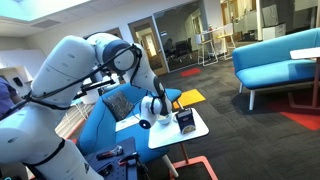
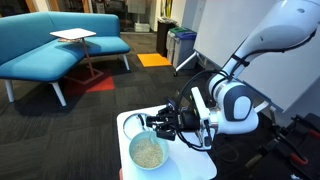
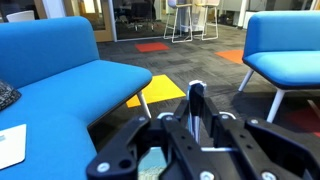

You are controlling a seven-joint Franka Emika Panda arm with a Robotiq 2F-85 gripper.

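Observation:
My gripper (image 2: 150, 121) is at the near side of the small white table, over the edge of a light blue bowl (image 2: 148, 166) with pale grainy contents. In the wrist view the gripper is shut on a slim pale object (image 3: 197, 86), perhaps a utensil handle; its tip shows above the fingers and its lower part is mostly hidden. Part of the bowl (image 3: 152, 160) shows beneath the gripper. A white round item (image 2: 133, 125) lies beside the bowl. In exterior view 1 my gripper (image 1: 168, 116) covers most of the bowl.
A dark pouch or box (image 1: 185, 121) stands on the white table (image 1: 194, 131), close to the gripper. A blue sofa (image 3: 75, 75) borders the table. Carpeted floor beyond is open, with another blue sofa (image 1: 275, 65) farther off.

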